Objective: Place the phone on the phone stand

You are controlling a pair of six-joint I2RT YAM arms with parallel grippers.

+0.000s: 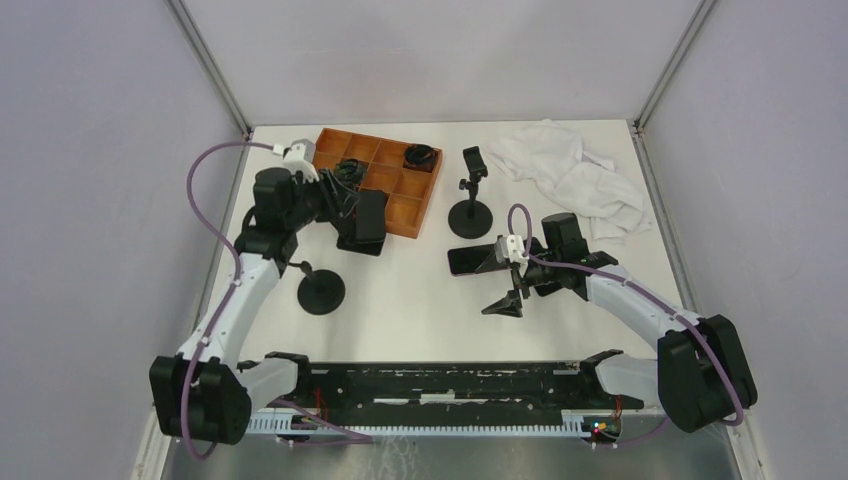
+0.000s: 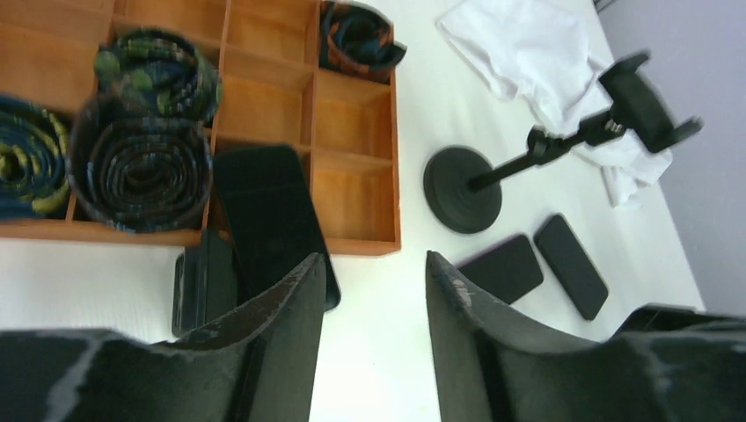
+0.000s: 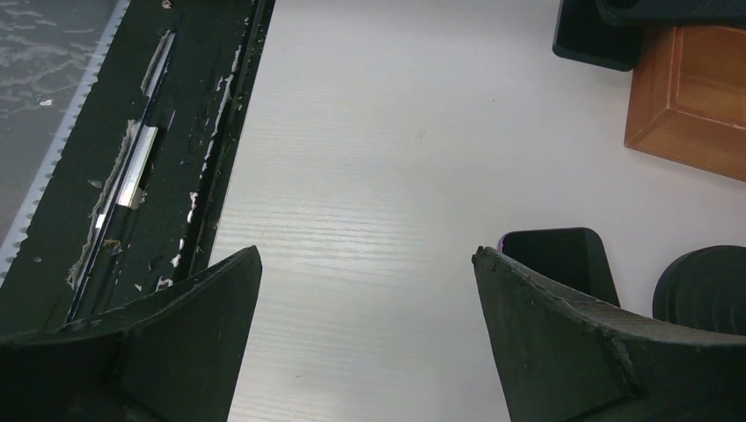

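Note:
My left gripper point(image 1: 336, 195) hangs above the wooden organizer and the dark phones at its front edge, fingers apart with nothing visible between them; in the left wrist view a flat black phone point(image 2: 273, 220) and a dark thicker block point(image 2: 207, 281) lie below it. A phone stand point(image 1: 470, 215) stands at the back middle, another point(image 1: 321, 293) at the left front. My right gripper point(image 1: 507, 280) is low over the right side, open and empty, by a flat black phone point(image 1: 470, 260).
The wooden organizer point(image 1: 406, 212) holds coiled dark items. A white cloth point(image 1: 565, 170) lies at the back right. The front middle of the table is clear.

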